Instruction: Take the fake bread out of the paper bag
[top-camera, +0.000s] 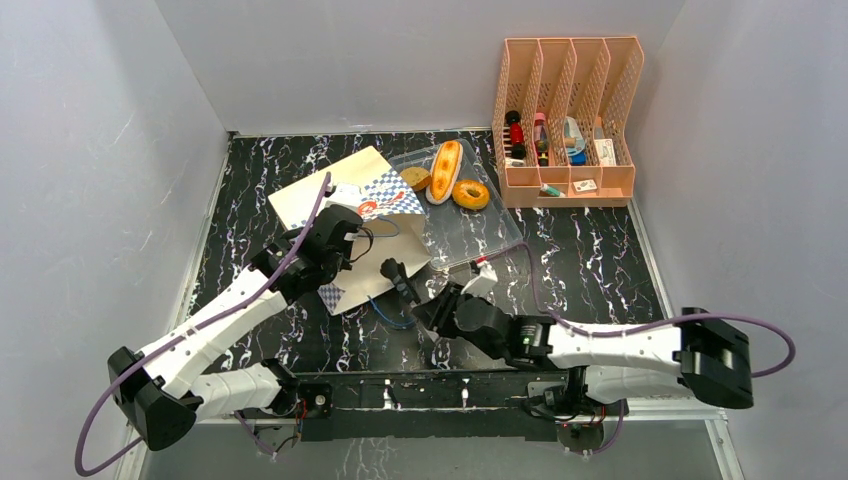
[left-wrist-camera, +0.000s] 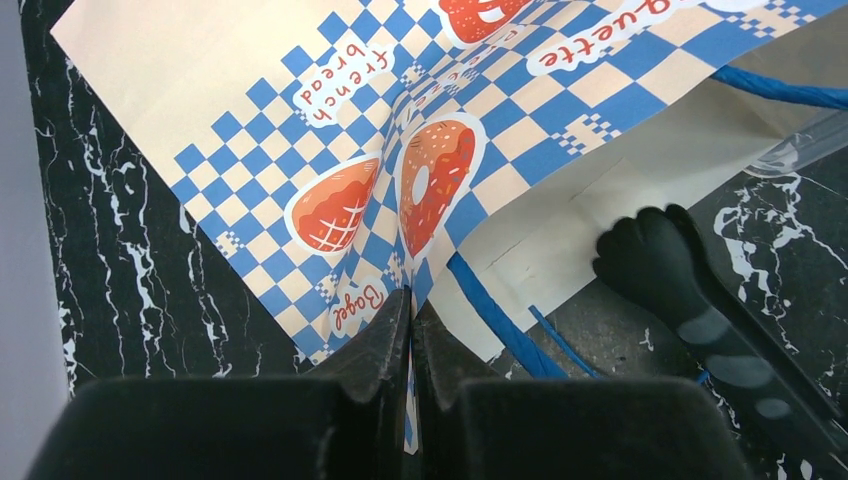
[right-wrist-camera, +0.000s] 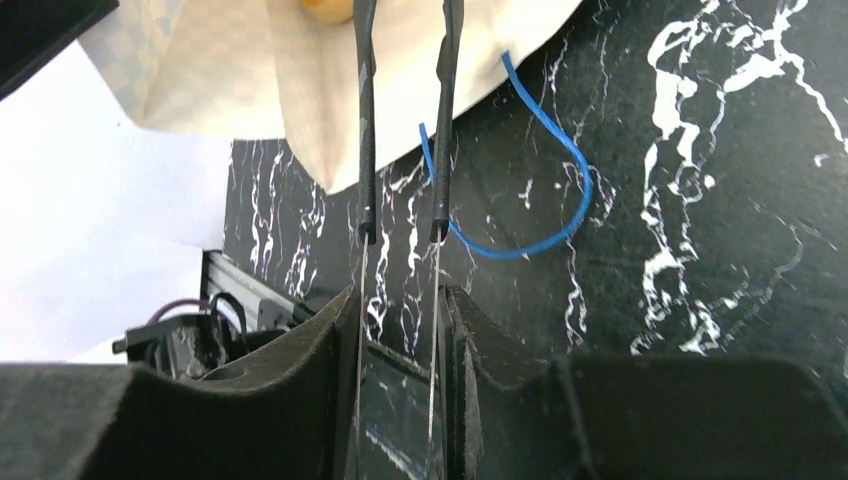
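The paper bag (top-camera: 383, 262), checkered blue and cream, lies on its side with its mouth facing right. My left gripper is shut on the pinched edge of the bag. Black tongs (left-wrist-camera: 648, 262) are held in my right gripper, whose fingers sit either side of the two tong arms; the tong head is at the bag's mouth. Inside the bag, part of an orange-brown bread piece (right-wrist-camera: 328, 8) shows at the top of the right wrist view. On the clear tray (top-camera: 470, 236) rest a long loaf (top-camera: 444, 168), a round bagel (top-camera: 470, 194) and a brown bread piece (top-camera: 416, 179).
A blue bag handle (right-wrist-camera: 560, 235) loops over the black marbled table in front of the opening. At the back right stands a pink divided organizer (top-camera: 572, 120) with small items. Table space right of the tray is clear.
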